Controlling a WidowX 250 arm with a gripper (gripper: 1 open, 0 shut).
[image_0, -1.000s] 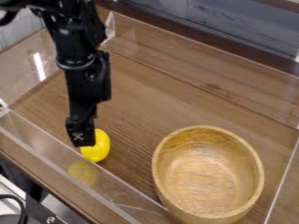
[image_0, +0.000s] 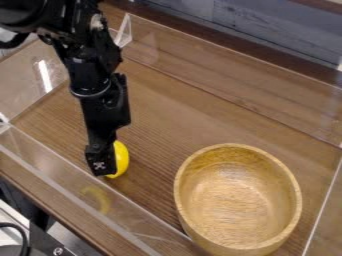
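The black robot arm hangs from the upper left, its gripper (image_0: 103, 150) low over a yellow object (image_0: 116, 162) on the wooden table. The gripper's fingers stand open at the yellow object's upper left side and partly cover it; whether they touch it cannot be told. A large tan bowl (image_0: 238, 195) sits to the lower right, apart from both.
The wooden table (image_0: 227, 90) is clear behind the bowl and to the right of the arm. A clear plastic edge runs along the left and front left, with a dark cable at the lower left corner.
The gripper has come down from above onto the yellow object and shifted slightly right. The bowl has stayed in place.
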